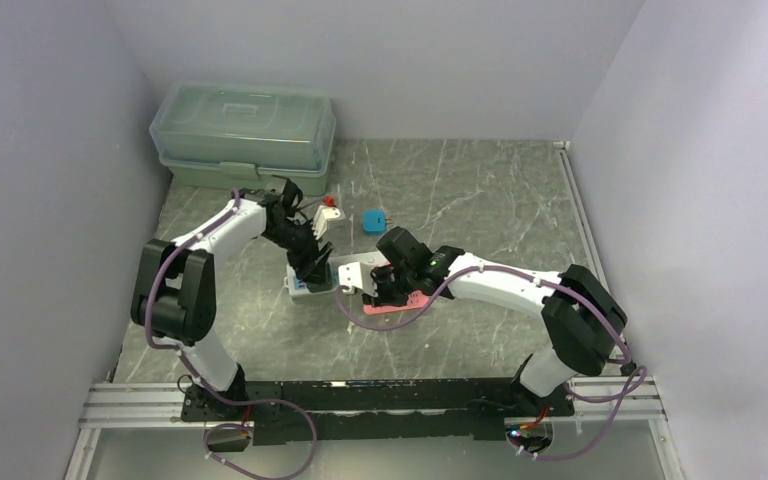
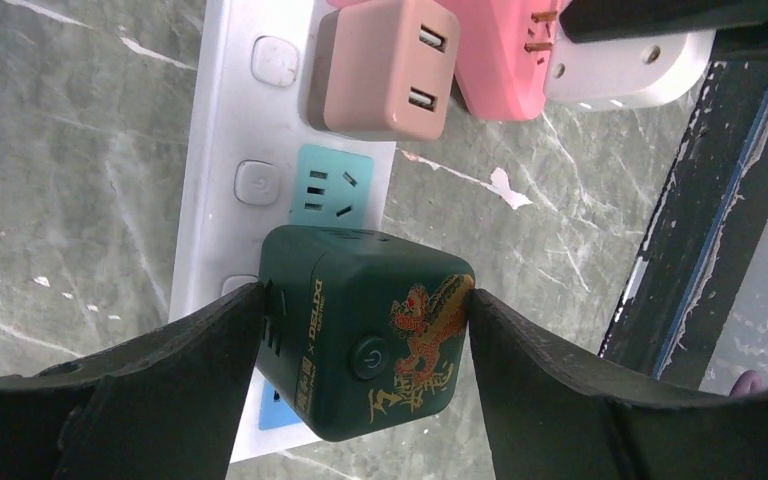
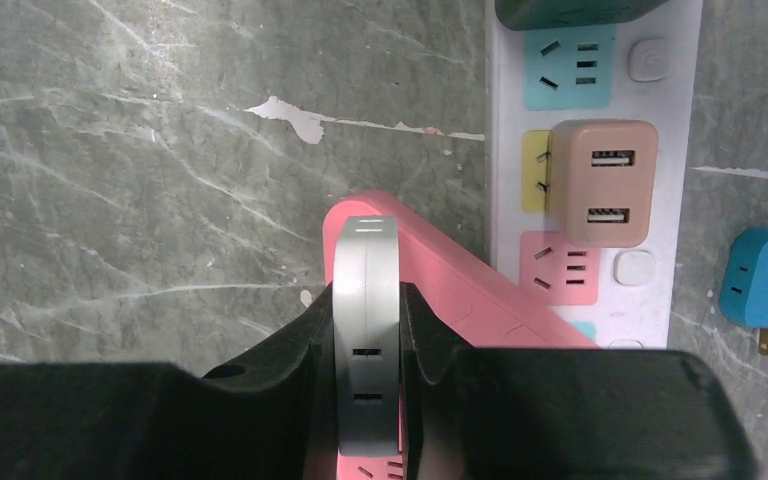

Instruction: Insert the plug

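A white power strip [image 2: 210,200] carries a pink-beige USB plug [image 2: 390,70] and a dark green charger [image 2: 365,330] with a red dragon print. My left gripper is around the green charger, a finger at either side; whether it grips is unclear. My right gripper is shut on a white plug [image 3: 366,250] over a pink power strip [image 3: 450,290], which lies angled against the white one.
A blue plug [image 3: 765,275] lies loose behind the strips. A green lidded box [image 1: 240,130] stands at the back left. The right side of the table is clear.
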